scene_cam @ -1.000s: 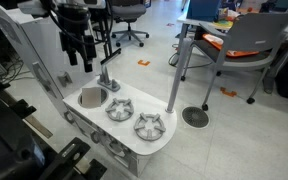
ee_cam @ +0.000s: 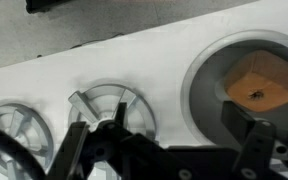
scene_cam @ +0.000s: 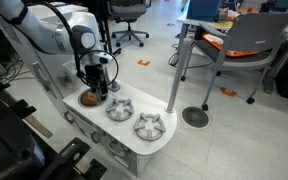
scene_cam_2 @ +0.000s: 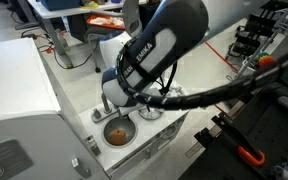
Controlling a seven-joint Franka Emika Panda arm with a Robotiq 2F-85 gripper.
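Note:
A brown, angular object [ee_cam: 262, 82] with a small dark hole lies in the round grey sink basin [ee_cam: 206, 62] of a white toy kitchen counter [scene_cam: 132, 142]. The brown piece [scene_cam_2: 118, 137] also shows inside the basin in exterior view 2. My gripper is open over the counter, its fingers [ee_cam: 108, 142] far apart and nothing visible between them. One finger is near a grey burner, while the other overlaps the basin's edge. In exterior view 1 my gripper [scene_cam: 99, 93] is low at the sink; its height above the counter is unclear.
Two grey burners [scene_cam: 120, 109] sit beside the sink. A vertical post [scene_cam: 176, 75] rises at the counter's back corner. Behind are a grey chair [scene_cam: 246, 45] and a white table [scene_cam: 229, 20]. A dark round disc [scene_cam: 195, 117] is on otherwise open floor.
My arm has come down toward the sink and slightly right. A pale square showed at the basin one second ago; now a brown piece shows there.

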